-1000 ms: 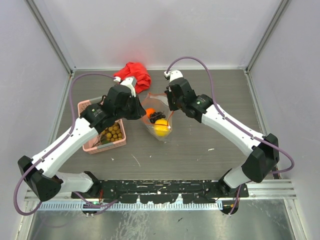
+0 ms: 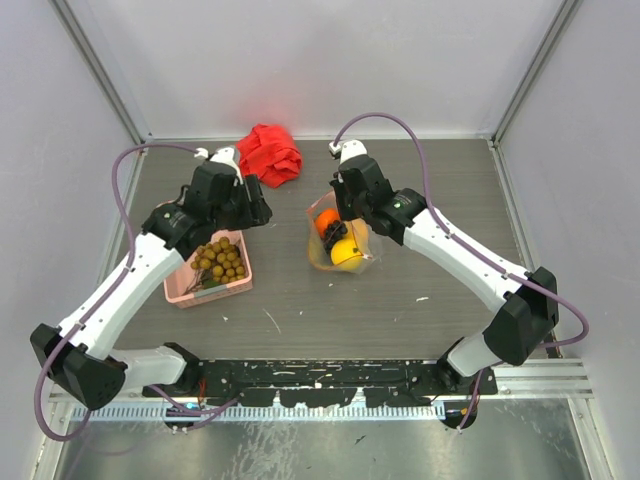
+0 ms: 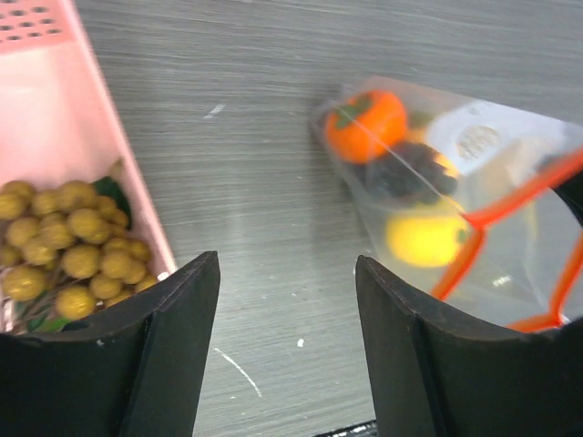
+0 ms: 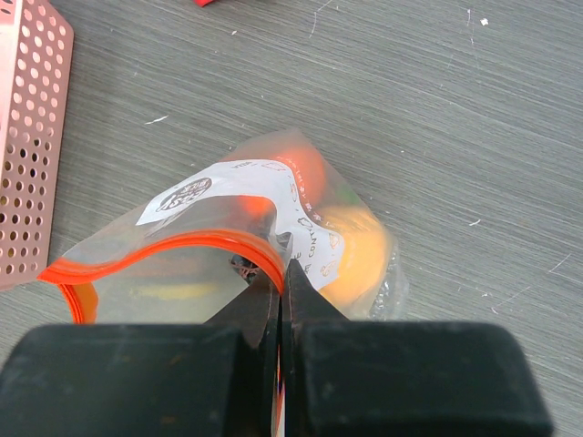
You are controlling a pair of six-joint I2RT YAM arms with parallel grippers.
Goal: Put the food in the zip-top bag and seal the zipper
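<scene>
A clear zip bag [image 2: 372,256] with an orange zipper edge hangs from my right gripper, which is shut on its rim. Inside the bag show an orange persimmon [image 3: 366,127], dark fruit [image 3: 412,173] and a yellow fruit [image 2: 346,252]. The bag's mouth stands partly open in the right wrist view. My left gripper is open and empty, apart from the bag, between it and the pink basket [image 2: 250,284]. In that basket lies a bunch of brownish-yellow longans [image 2: 221,262].
A crumpled red cloth [image 2: 269,153] lies at the back of the table. The grey tabletop [image 2: 330,320] in front of the bag is clear, as is the area to the right.
My left gripper has let go of the bag's rim and moved left towards the basket. The bag has swung right under my right gripper, which has stayed put.
</scene>
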